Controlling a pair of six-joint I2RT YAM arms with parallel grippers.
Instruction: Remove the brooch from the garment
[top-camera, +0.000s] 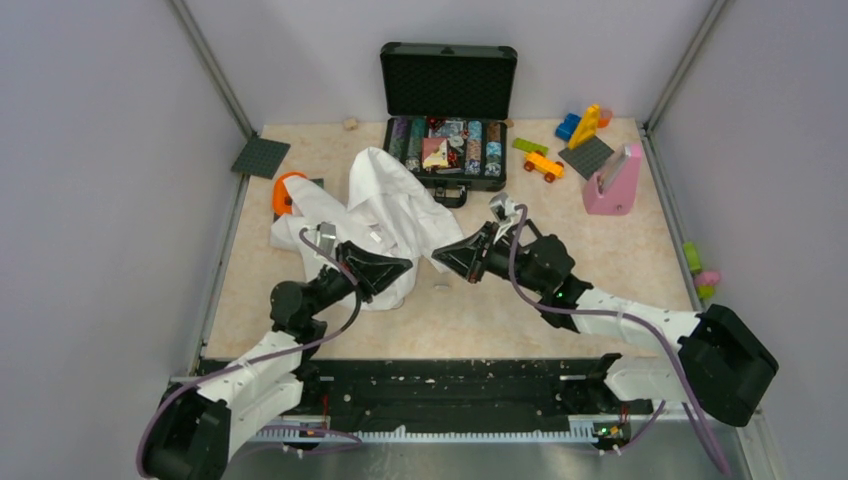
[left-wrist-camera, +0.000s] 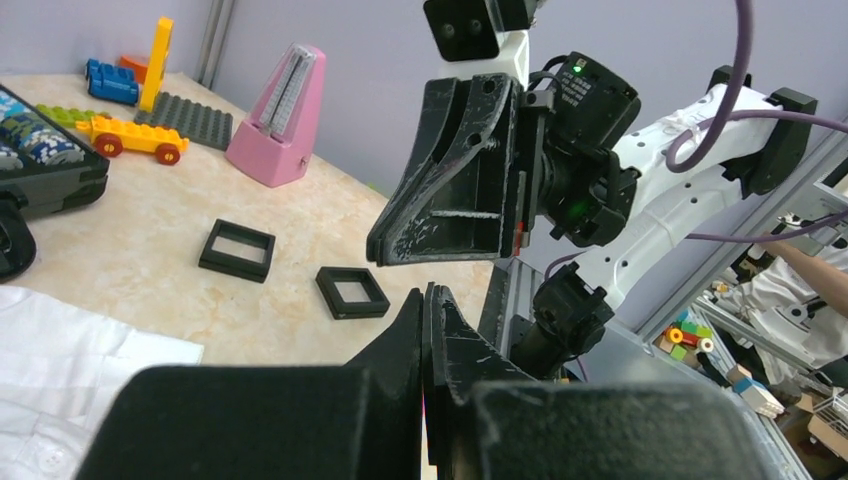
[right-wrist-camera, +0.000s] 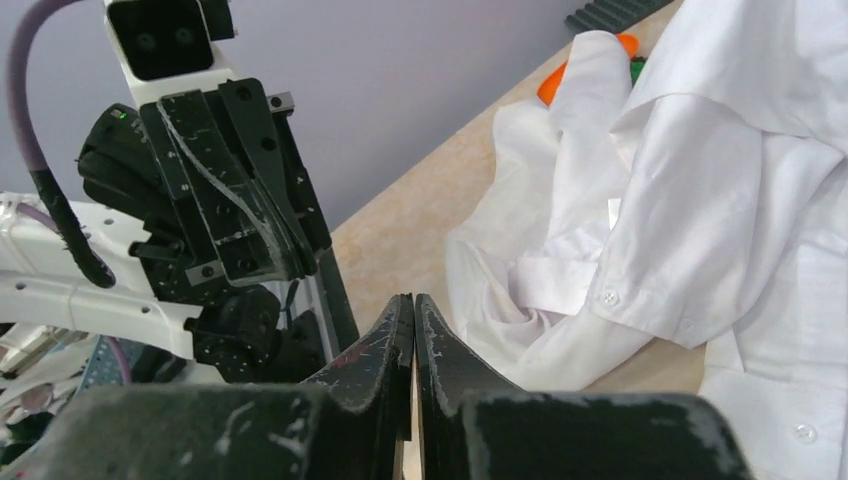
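A white garment (top-camera: 385, 205) lies crumpled on the table, left of centre, with small buttons showing in the right wrist view. My left gripper (top-camera: 410, 264) hangs over its near right part, shut, with nothing visible between its fingers. Facing it from the right, my right gripper (top-camera: 437, 258) stands apart from it. In the right wrist view its fingers (right-wrist-camera: 440, 350) are slightly parted, holding nothing that I can see. A small pale object (top-camera: 441, 287) shows below the gap between the grippers, clear of both; it may be the brooch, but it is too small to tell.
An open black case (top-camera: 447, 185) stands at the back. Pink metronome (top-camera: 612, 190), yellow toy car (top-camera: 544, 166) and dark plates occupy the right and back. Two black square frames (left-wrist-camera: 237, 250) lie near the right gripper. The table's front middle is mostly clear.
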